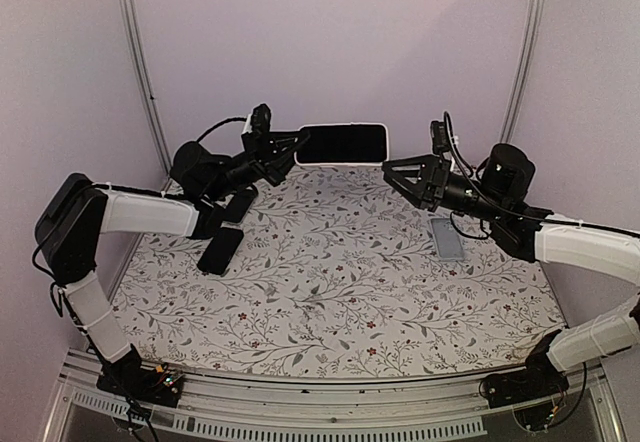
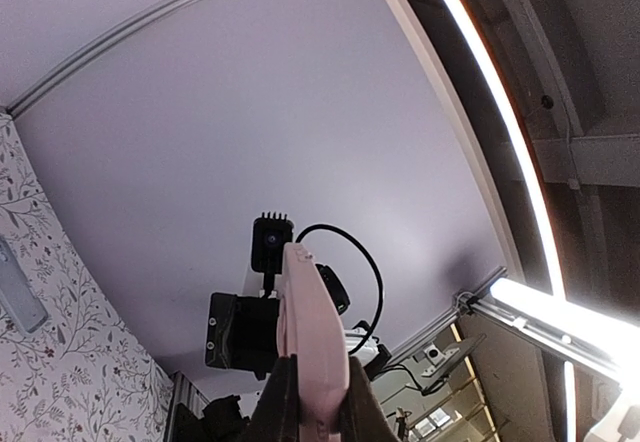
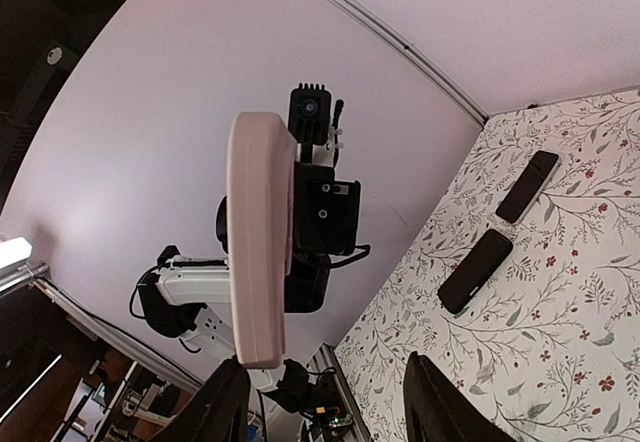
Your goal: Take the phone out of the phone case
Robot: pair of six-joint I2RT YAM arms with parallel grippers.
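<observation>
A phone in a pale pink case [image 1: 341, 144] is held up in mid-air, its black screen facing the top view. My left gripper [image 1: 298, 144] is shut on its left end; in the left wrist view the case [image 2: 312, 332] rises from between the fingers. My right gripper [image 1: 392, 170] stands open just off the case's right end, with nothing between its fingers. In the right wrist view the case [image 3: 258, 232] is seen edge-on, above the fingers.
Two dark phones [image 1: 220, 250] [image 3: 527, 184] lie on the left of the flowered table [image 1: 340, 292]. A pale grey flat item [image 1: 446, 239] lies at the right. The table's middle is clear.
</observation>
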